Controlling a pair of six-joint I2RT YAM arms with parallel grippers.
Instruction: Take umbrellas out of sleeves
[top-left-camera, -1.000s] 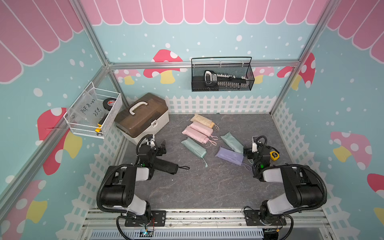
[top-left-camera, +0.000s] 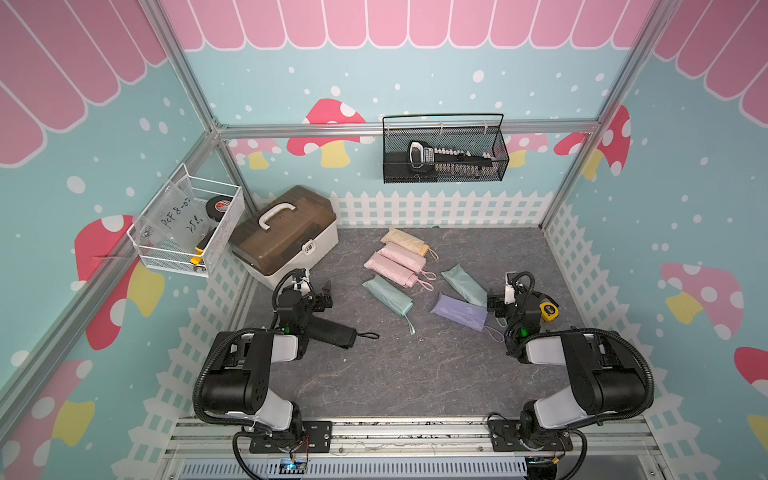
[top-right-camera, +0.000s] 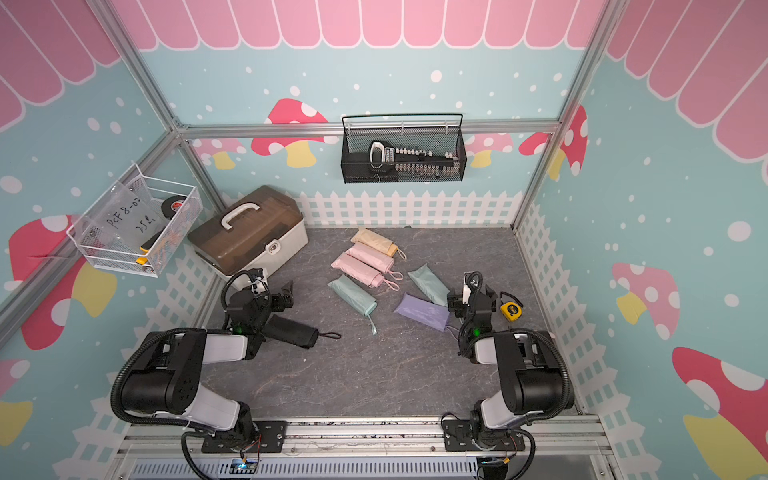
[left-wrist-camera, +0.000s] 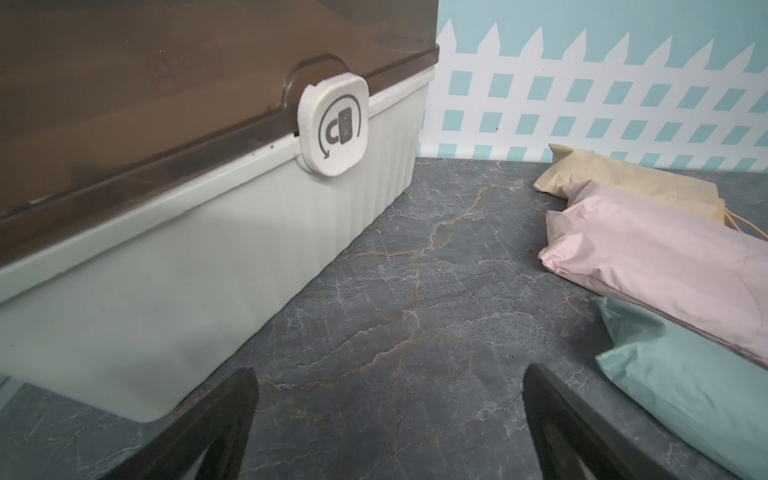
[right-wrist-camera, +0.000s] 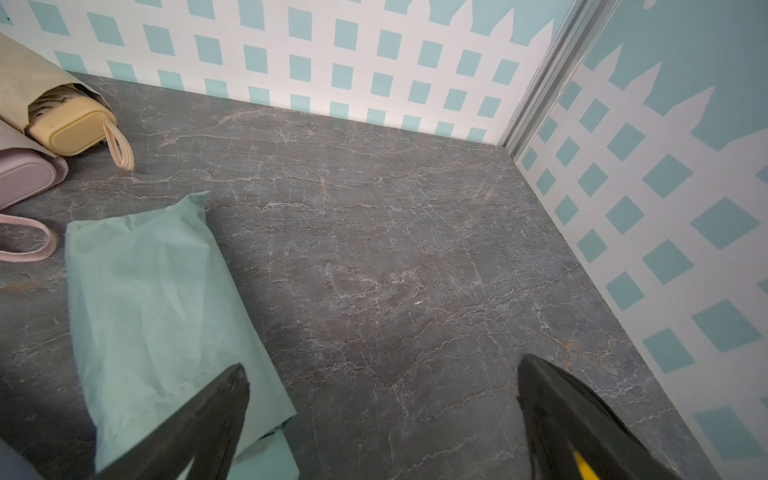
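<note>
Several sleeved umbrellas lie on the dark table. A beige one (top-left-camera: 406, 241) is farthest back, with two pink ones (top-left-camera: 402, 256) (top-left-camera: 390, 269) in front of it. Nearer the middle is a teal one (top-left-camera: 389, 296); to its right are a second teal one (right-wrist-camera: 168, 320) and a purple one (top-left-camera: 459, 312). A black one (top-left-camera: 332, 332) lies at the left, partly hidden by the left arm. My left gripper is open and empty, in front of the case. My right gripper is also open and empty, by the second teal umbrella's near end.
A brown-lidded case (top-left-camera: 289, 236) fills the back left corner. A yellow tape measure (top-left-camera: 549, 310) lies right of my right gripper. Wire baskets (top-left-camera: 445, 156) (top-left-camera: 188, 224) hang on the walls. The table's front middle (top-left-camera: 400, 376) is bare.
</note>
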